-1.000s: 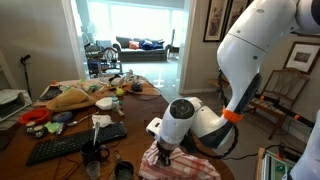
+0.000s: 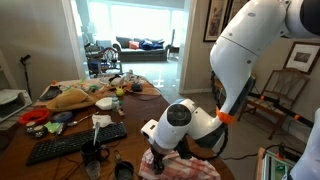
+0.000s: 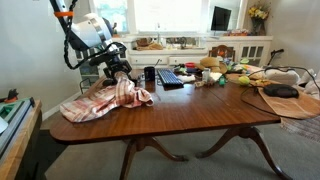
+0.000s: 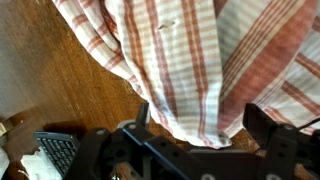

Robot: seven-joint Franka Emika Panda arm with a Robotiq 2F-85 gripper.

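A striped cloth (image 4: 178,55), white with reddish and dark lines, lies rumpled on the wooden table. In exterior view 2 the same cloth (image 3: 118,97) is heaped near the table's left end, part of it rising toward my gripper. My gripper is open, its dark fingers spread wide on either side of a fold in the wrist view. Whether the fingertips touch the fabric cannot be told. From exterior view 1, the arm hides much of the cloth (image 2: 190,169).
A black keyboard (image 2: 66,145) and a dark mug (image 2: 94,157) stand left of the arm in exterior view 1. Farther back, dishes and other items clutter the table, including a red bowl (image 2: 37,115). Bare wood (image 3: 210,112) spreads right of the cloth in exterior view 2.
In exterior view 1 my arm has shifted slightly to the left and down over the cloth. The other table items look unmoved.
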